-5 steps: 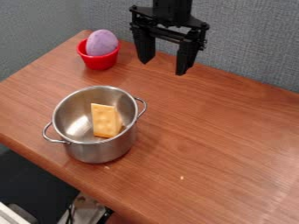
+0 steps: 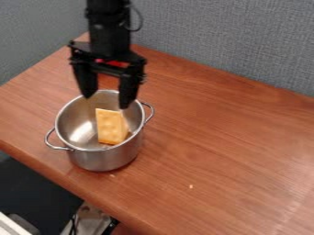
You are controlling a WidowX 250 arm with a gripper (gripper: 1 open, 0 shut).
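Observation:
My black gripper (image 2: pixel 106 81) hangs open over the back half of a steel two-handled pot (image 2: pixel 108 157), its fingers spread to either side with nothing seen between them. An upright yellow cracker-like block (image 2: pixel 110 127) is inside the pot. Behind the gripper a bit of red (image 2: pixel 114 63) shows, mostly hidden.
The wooden table (image 2: pixel 233 147) is clear to the right. A grey wall (image 2: pixel 233 37) stands along the back. The table's near left edge lies just beyond the pot, with a dark gap below it.
The gripper has moved left and down toward the pot, now covering most of the red cup and purple ball. The pot and block have not moved.

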